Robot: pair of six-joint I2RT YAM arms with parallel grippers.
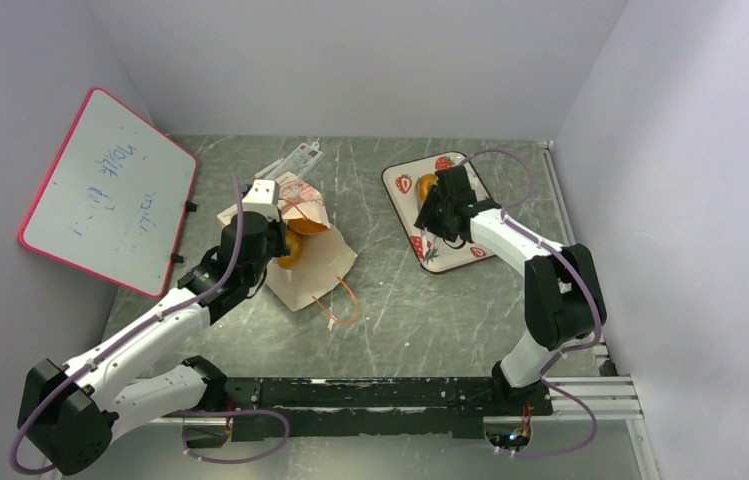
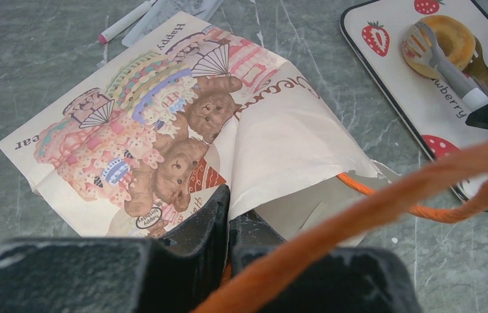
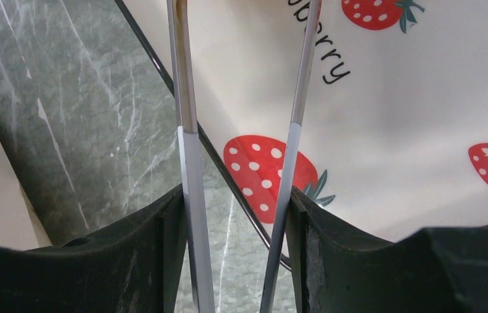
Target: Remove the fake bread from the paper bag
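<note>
A paper bag [image 1: 310,280] with a bear print [image 2: 156,124] and orange handles lies at centre-left, with orange-yellow bread [image 1: 290,255] visible inside in the top view. My left gripper [image 1: 275,240] is shut on the bag's upper paper edge. My right gripper [image 1: 428,225] is part open over the strawberry tray [image 1: 475,252], holding a pair of tongs; in the right wrist view the tongs' long arms show between its fingers. A yellow ring-shaped piece [image 2: 459,45] lies on that tray between the tips of the tongs, partly hidden by the right gripper in the top view.
A whiteboard [image 1: 105,190] leans at the left. A marker and a clear pack [image 1: 300,160] lie behind the bag. The worktop between bag and tray and toward the front is clear.
</note>
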